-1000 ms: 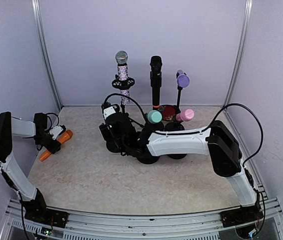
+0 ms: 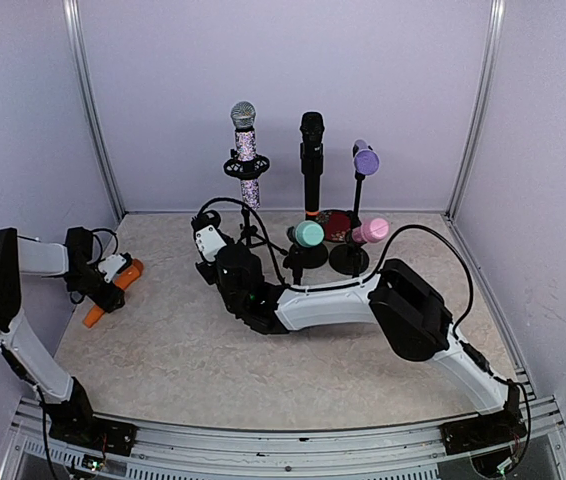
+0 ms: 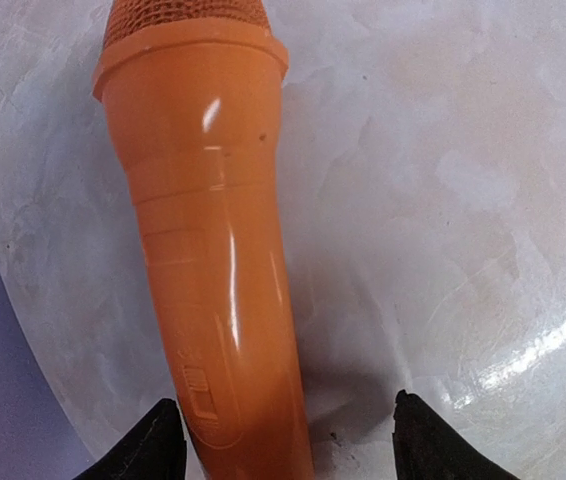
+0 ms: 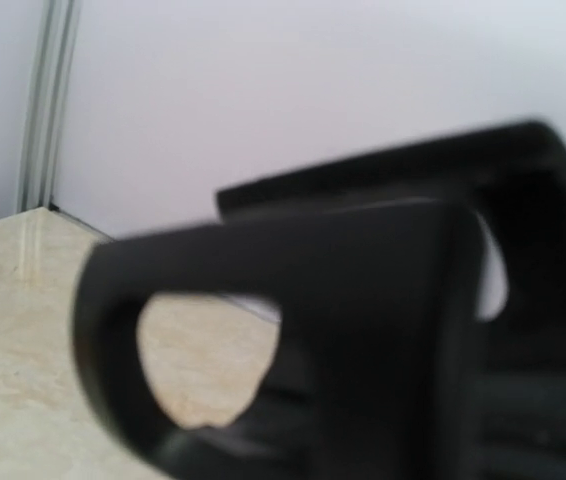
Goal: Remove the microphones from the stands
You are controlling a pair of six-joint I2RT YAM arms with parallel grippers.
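Observation:
An orange microphone (image 2: 94, 315) lies on the table at the far left, beneath my left gripper (image 2: 114, 290). In the left wrist view the microphone's handle (image 3: 225, 290) runs between the fingers; the left one is by its edge, while a clear gap separates it from the right one, so the gripper is open. Near the table's middle is my right gripper (image 2: 203, 248). An empty black microphone clip (image 4: 293, 245) fills much of the right wrist view, blurred and close. The right fingertips cannot be made out there.
Behind the right arm stand a glittery microphone (image 2: 246, 145), a black microphone (image 2: 311, 165), a purple item (image 2: 365, 160), a teal item (image 2: 309, 233) and a pink item (image 2: 371, 231). The table's front and middle left (image 2: 163, 350) are bare.
My right gripper has shifted slightly left.

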